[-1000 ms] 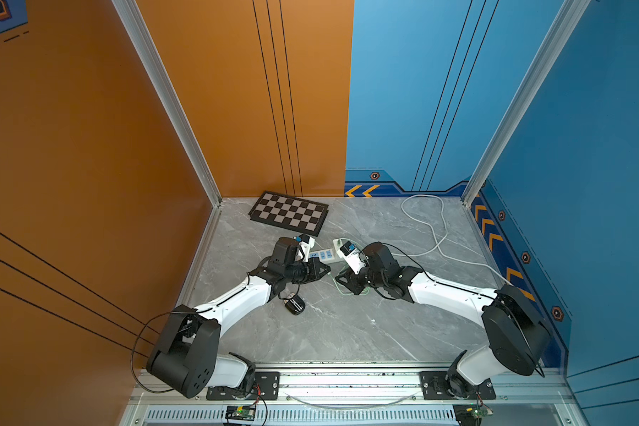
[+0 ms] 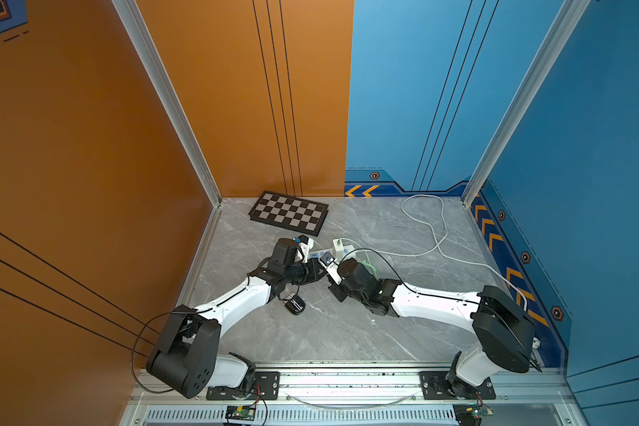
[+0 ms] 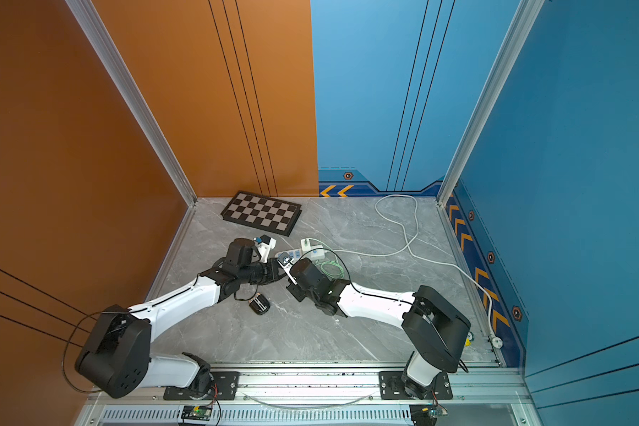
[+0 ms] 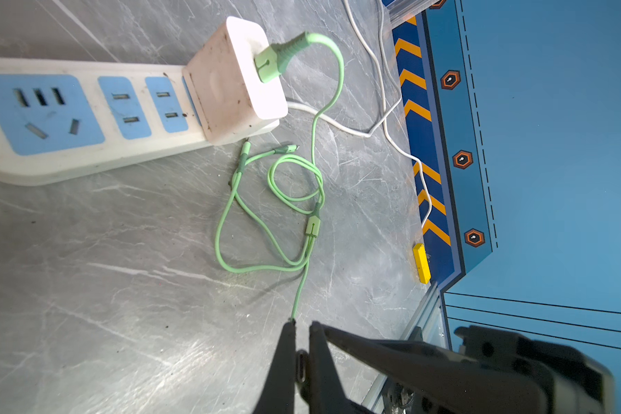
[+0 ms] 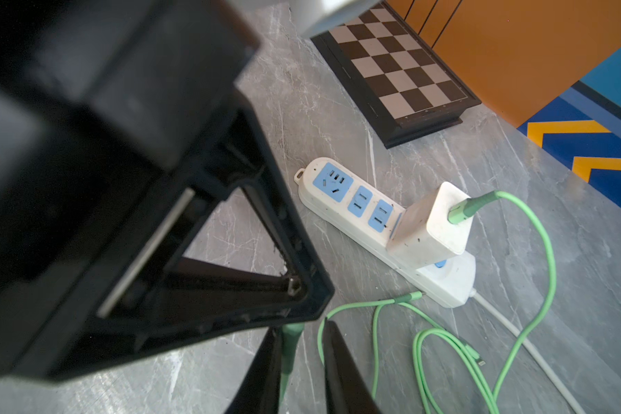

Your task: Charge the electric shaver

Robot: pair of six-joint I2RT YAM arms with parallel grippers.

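In the left wrist view a thin green cable [image 4: 301,286] runs down to the tips of my left gripper, which is shut on it. A green cable end [image 5: 291,341] hangs below the left gripper's tip in the right wrist view. My right gripper stands part open around that spot; whether it touches the cable cannot be told. The cable's other two plugs lie beside the white power strip [image 5: 355,231]; its near end is plugged into the white charger [image 5: 427,227]. A small black rounded object [image 2: 295,305], perhaps the shaver, lies in front of the left arm.
A checkered board [image 2: 289,212] lies behind the grippers. The strip's white cord [image 2: 433,220] loops across the right rear. Both gripper tips are close together in mid-table. The front middle of the table [image 2: 340,340] is clear.
My right gripper has moved left, up against the left gripper's tip. The left arm and the black object have stayed in place.
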